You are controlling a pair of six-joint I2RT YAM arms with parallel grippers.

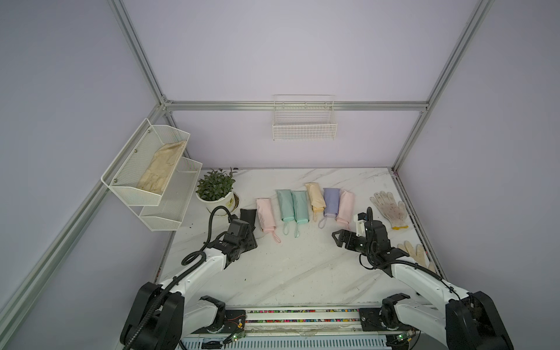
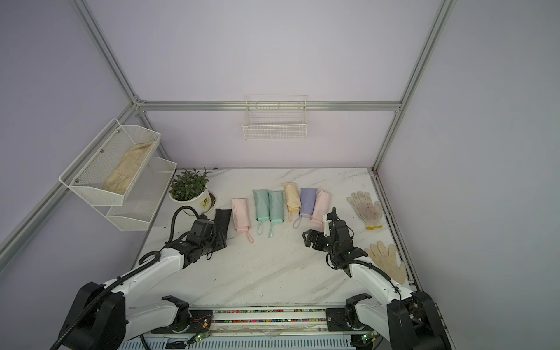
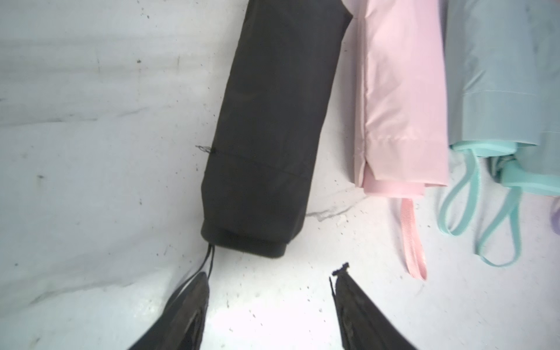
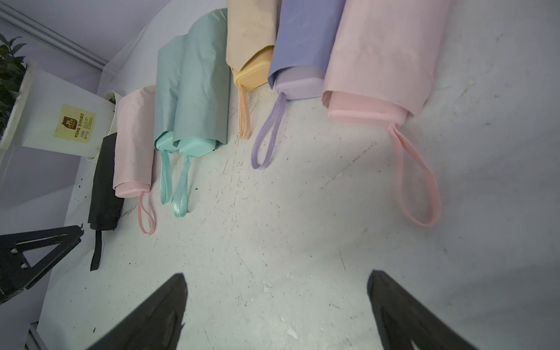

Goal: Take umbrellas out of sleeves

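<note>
In the left wrist view a black sleeved umbrella [image 3: 265, 122] lies with its cord toward my left gripper, whose fingers stand apart just short of it, nothing visible held between them. Beside it lie sleeved umbrellas: pink [image 3: 402, 87], two teal [image 3: 490, 70], then cream [image 4: 250, 29], lavender [image 4: 306, 35] and another pink [image 4: 385, 46], in a row with wrist loops toward the front. My right gripper is open and empty over bare table in front of the row's right end.
A potted plant [image 1: 214, 186] stands behind the black umbrella. A two-tier white rack [image 1: 145, 192] is on the left wall, a wire basket [image 1: 304, 131] on the back wall. Gloves [image 2: 364, 210] lie at the right. The front middle of the table [image 1: 297, 274] is clear.
</note>
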